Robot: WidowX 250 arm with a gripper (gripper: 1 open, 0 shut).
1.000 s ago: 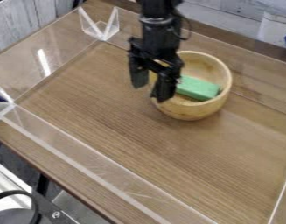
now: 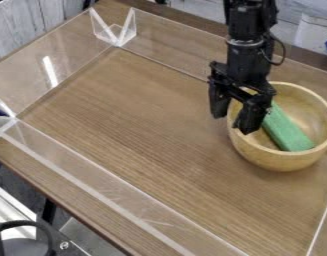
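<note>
My black gripper (image 2: 239, 100) is at the right of the camera view, its open fingers down at the left rim of a tan wooden bowl (image 2: 301, 153). A green oblong object (image 2: 287, 133) lies tilted inside the bowl. The gripper's lower parts overlap the rim, so whether they touch it or the green object cannot be told.
The wooden table (image 2: 126, 180) is largely clear in the middle and left. A white angular bracket (image 2: 115, 30) stands at the upper left. Clear strips cross the lower left, and a black curved object (image 2: 19, 240) sits in the bottom-left corner.
The gripper and the bowl, with the green object in it, have moved to the right and somewhat down across the table. The green object now lies more steeply in view.
</note>
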